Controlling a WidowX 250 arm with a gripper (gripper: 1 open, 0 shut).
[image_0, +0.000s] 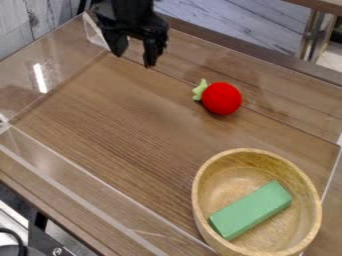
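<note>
My dark gripper (134, 46) hangs over the back left of the wooden table (107, 130), near the top of the camera view. It is small and dark, and I cannot tell whether its fingers are open or shut. A red tomato-like object (223, 99) with a pale green top lies right of centre. At the bottom right a yellow bowl (214, 185) holds a green block (251, 210).
The middle and left of the table are clear. A wooden ledge (314, 5) is at the top right. A grey panelled wall stands at the top left, and dark cables lie at the bottom left corner.
</note>
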